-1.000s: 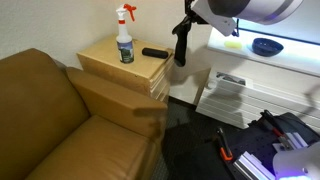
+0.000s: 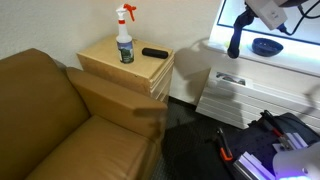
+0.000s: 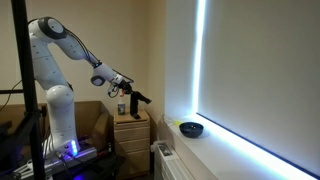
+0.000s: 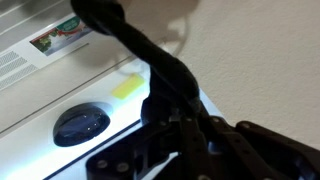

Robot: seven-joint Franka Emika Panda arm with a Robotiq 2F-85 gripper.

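A long dark item [image 2: 236,42] hangs from my gripper [image 2: 246,14] in the first exterior view, up in front of the window sill. My gripper is shut on its upper part. The same dark item [image 4: 150,50] reaches from the fingers to the upper left of the wrist view, bent near its end; what it is exactly cannot be told. In the second exterior view, the dark item [image 3: 138,99] shows above the wooden cabinet. Beyond it on the sill lie a black bowl [image 4: 82,124] and a yellow sponge-like piece [image 4: 128,86].
On the wooden cabinet [image 2: 135,75] stand a spray bottle [image 2: 125,40] and a small black object [image 2: 155,53]. A brown sofa [image 2: 80,120] fills the left. Below the sill is a white radiator [image 2: 235,100]. A clear stretch of sill [image 3: 235,150] lies past the bowl.
My gripper has moved right and up with the dark item, from beside the cabinet to in front of the sill. The bowl, bottle and cabinet have not moved.
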